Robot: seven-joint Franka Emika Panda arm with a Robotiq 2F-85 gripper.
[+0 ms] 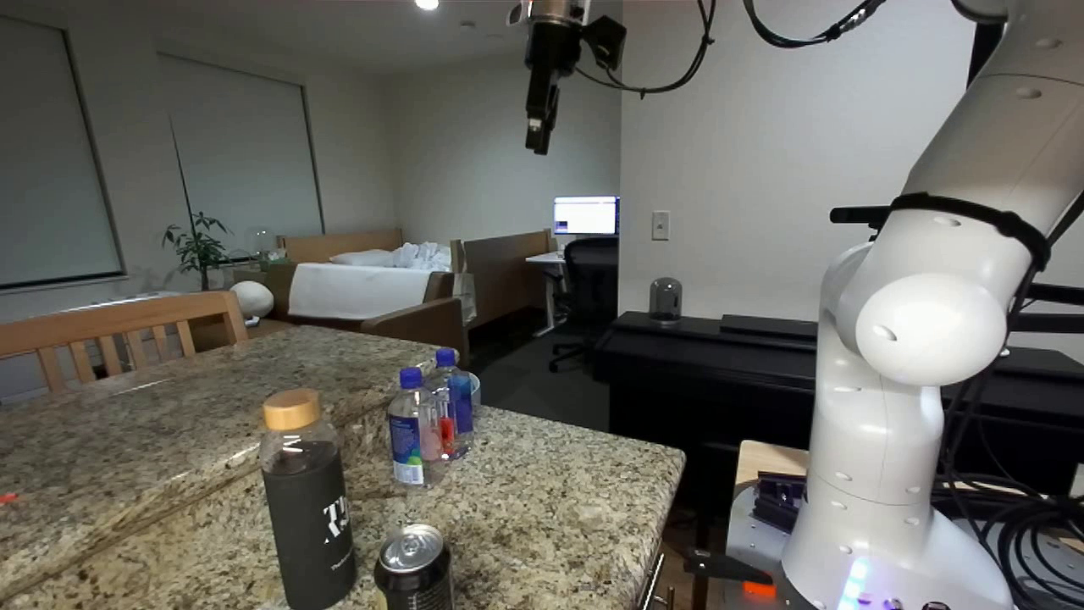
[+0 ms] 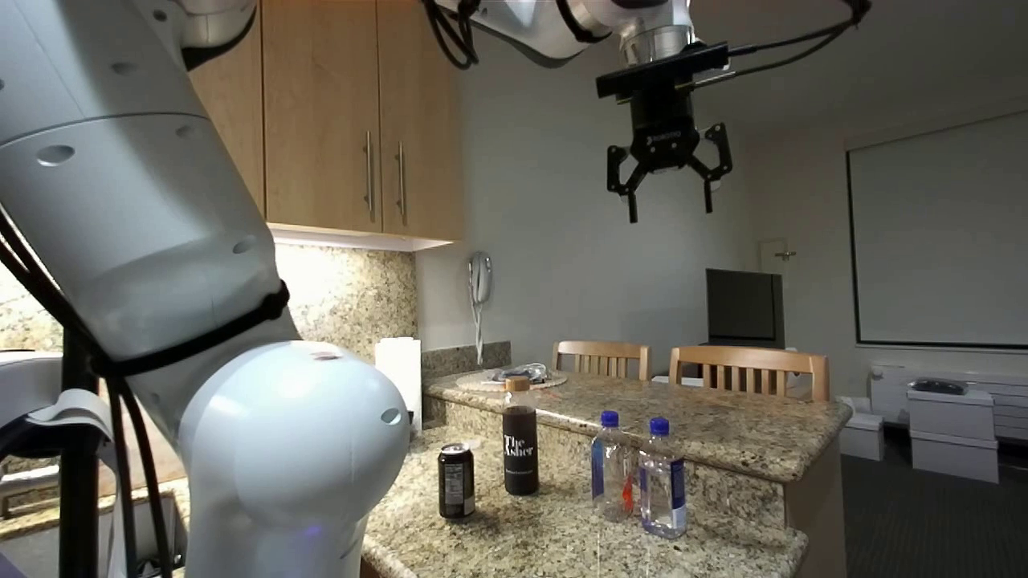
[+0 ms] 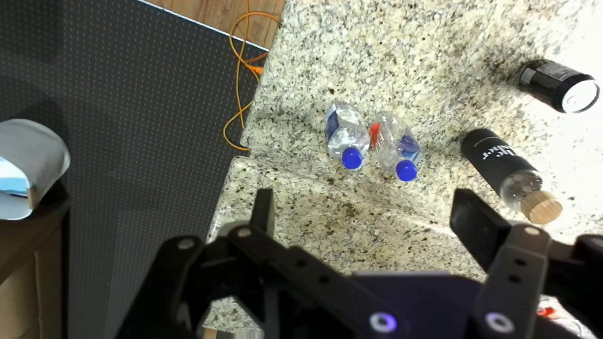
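High above the counter hangs my gripper (image 2: 671, 213), pointing down and open, with nothing between its spread fingers. Two clear plastic bottles with blue caps stand side by side on the lower granite counter: one bottle (image 2: 609, 472) and another bottle (image 2: 662, 491). To their left in exterior view 2 are a dark bottle with a wooden cap (image 2: 520, 448) and a black can (image 2: 455, 482). In the wrist view the capped bottles (image 3: 346, 133) appear beyond the gap between my fingers, while the dark bottle (image 3: 497, 161) and the can (image 3: 551, 82) lie farther right. All stand well below the gripper.
A raised granite ledge (image 2: 675, 405) runs behind the bottles, with wooden chairs (image 2: 752, 371) past it. The lower counter (image 1: 579, 488) is bare toward its outer corner. Wall cabinets (image 2: 328, 116) hang on the left in exterior view 2.
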